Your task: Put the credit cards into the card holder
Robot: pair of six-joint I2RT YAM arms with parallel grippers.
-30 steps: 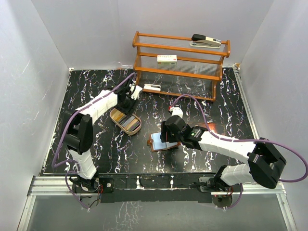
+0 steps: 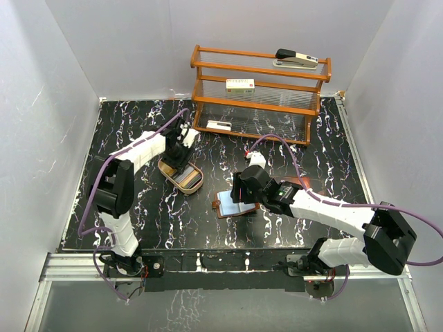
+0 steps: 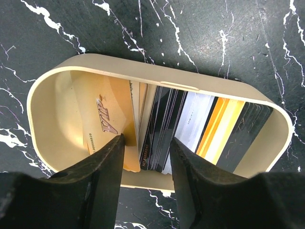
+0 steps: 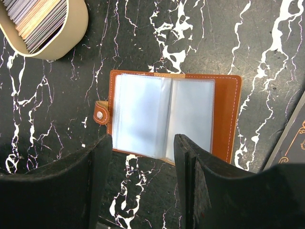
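Note:
In the left wrist view, several cards stand packed in a cream oval box [image 3: 157, 71]. An orange card [image 3: 107, 109] leans flat at the left end. Beside it come a black card [image 3: 164, 124], a whitish card [image 3: 193, 119] and a yellow card [image 3: 221, 129]. My left gripper is part open over the box, one fingertip in front of the orange card and the other by the whitish one; whether they touch cannot be told. The brown card holder [image 4: 226, 119] lies spread with clear sleeves, and my right gripper stands open above its near side.
Behind the work area stands a wooden rack [image 2: 256, 104] carrying a stapler [image 2: 296, 59] and a small box [image 2: 240, 86]. A dark patterned object [image 4: 290, 138] shows at the right wrist view's edge. Bare marble lies between box and holder.
My left gripper has come down and slightly left over the card box. The right arm has shifted only slightly, and box and holder have stayed in place.

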